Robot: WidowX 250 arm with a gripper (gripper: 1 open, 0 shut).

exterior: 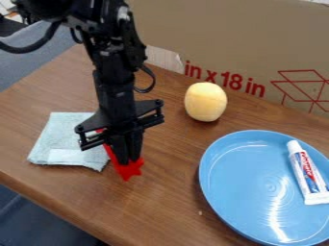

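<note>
My gripper (126,154) points down at the middle-left of the table, over a red star-shaped object (126,169) that it mostly hides. The fingers are low at the red object, and I cannot make out whether anything is between them. A folded pale cloth (62,144) lies just left, partly behind the gripper.
A blue plate (244,202) with a toothpaste tube (309,175) on it fills the right. A yellow oval object (206,102) stands behind. A cardboard box (257,38) borders the back. The table's front-left edge drops to a dark floor.
</note>
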